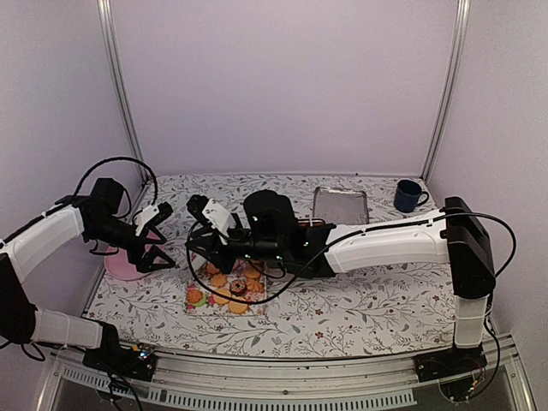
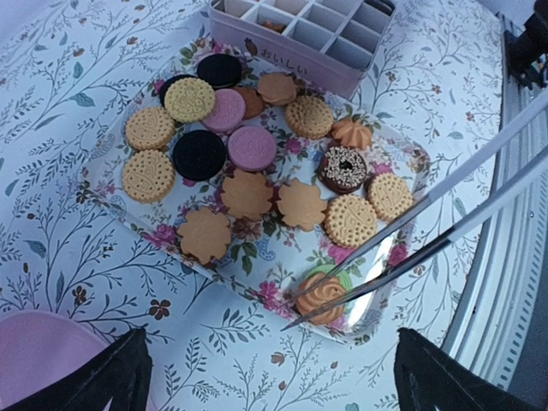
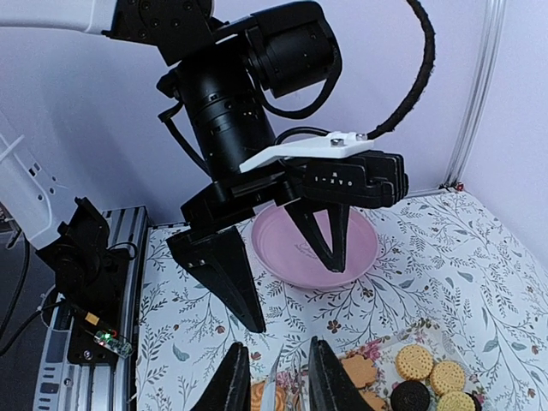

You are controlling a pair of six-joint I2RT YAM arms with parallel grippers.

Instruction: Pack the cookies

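Cookies of several kinds lie on a floral tray point(image 2: 257, 295) in the left wrist view; an orange swirl cookie point(image 2: 320, 300) rests over a green one near one corner. Beyond them stands a pink compartment box point(image 2: 342, 73). My left gripper point(image 1: 169, 249) is open with nothing between its fingers, beside the tray and near the pink plate point(image 1: 127, 265). Over the cookies, my right gripper stands open. Long silver prongs point(image 2: 428, 205) reach past the swirl cookie in the left wrist view, and thin silver tips show between the right fingers. Whether those fingers press on them, I cannot tell.
At the back stands a grey metal tray point(image 1: 340, 206), with a dark blue mug point(image 1: 409, 196) at the back right. My right arm point(image 1: 377, 248) covers much of the box in the top view. The front right of the table is clear.
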